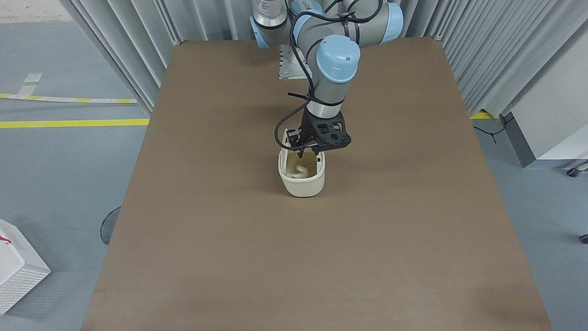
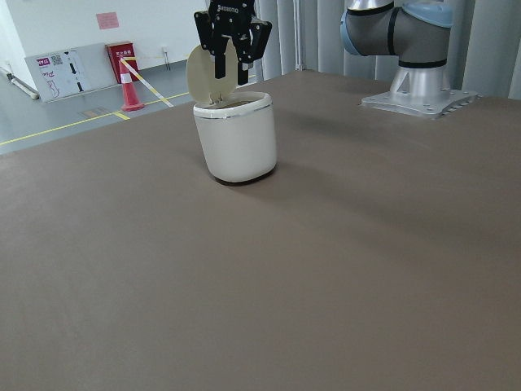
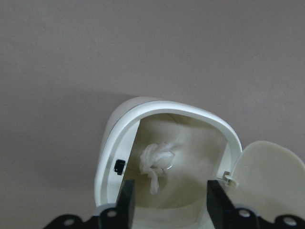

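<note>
A small white bin (image 1: 301,187) (image 2: 235,147) stands on the brown table with its lid (image 3: 269,179) flipped up. In the wrist view a crumpled white tissue (image 3: 153,162) lies inside it, also faintly visible in the front view. My gripper (image 2: 231,72) hangs directly over the bin's opening, its fingers apart, with nothing between them.
The robot's mounting plate (image 2: 419,104) sits at the back of the table. The rest of the brown tabletop (image 1: 314,259) is bare. Beyond its edges are curtains, floor and a white box (image 1: 16,265) at lower left.
</note>
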